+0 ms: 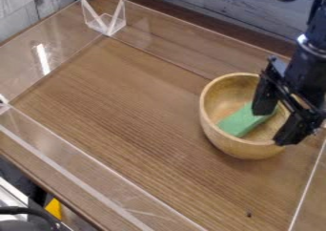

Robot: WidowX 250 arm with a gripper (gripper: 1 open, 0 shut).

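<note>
A light wooden bowl (224,136) sits on the right side of the wooden table, a green block (238,120) lying inside it. My black gripper (274,115) reaches in from the right edge over the bowl's right part, open, with its fingers spread above and beside the bowl and partly covering it.
A white wire or clear-walled container (99,17) stands at the back left near the table's edge. The middle and left of the wooden table (109,111) are clear. A wall runs along the back right.
</note>
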